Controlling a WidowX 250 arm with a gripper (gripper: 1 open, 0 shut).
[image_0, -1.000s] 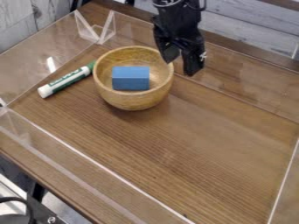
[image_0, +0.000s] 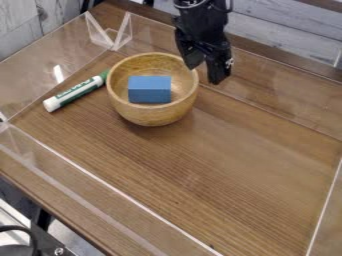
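My gripper (image_0: 206, 62) is a dark arm reaching down from the top middle, just behind and right of a wooden bowl (image_0: 168, 114); whether its fingers are open or shut is hard to tell. A blue block (image_0: 148, 88) sits inside the bowl. Left of the bowl lies a white marker with a green label and one green end, near the bowl.
The wooden table (image_0: 201, 190) is clear to the right and front of the bowl. Clear plastic side walls line its edges, and a small clear object (image_0: 110, 30) stands at the back left.
The gripper has shifted very slightly; the bowl, block and marker have not visibly moved.
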